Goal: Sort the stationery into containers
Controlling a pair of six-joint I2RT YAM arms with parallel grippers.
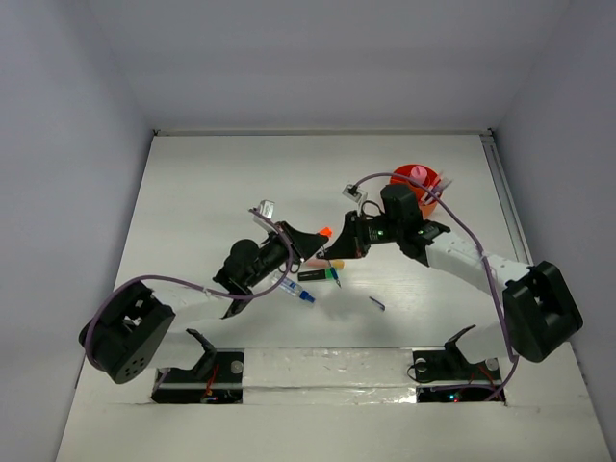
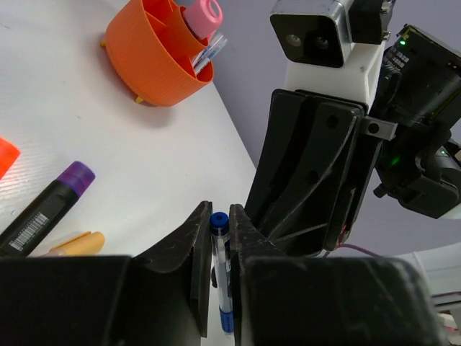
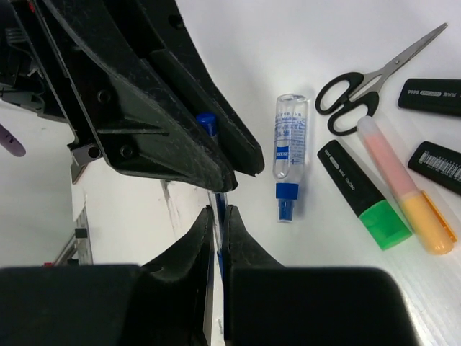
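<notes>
A clear pen with blue cap [image 2: 221,274] stands upright between both grippers, which meet over the table's middle. My left gripper is shut on its upper part; my right gripper is shut on it lower down. Beneath lie a green highlighter [image 3: 356,191], a purple highlighter [image 2: 45,213], an orange highlighter [image 2: 6,156], a pink-and-yellow pen [image 3: 403,180], a clear spray bottle [image 3: 289,148] with a blue cap and black scissors [image 3: 371,89]. The orange container [image 2: 148,61] at back right holds a pink item and pens.
A small dark item [image 1: 377,303] lies alone right of the front middle. The table's left and back areas [image 1: 212,173] are otherwise clear. The two arms are close together at the centre.
</notes>
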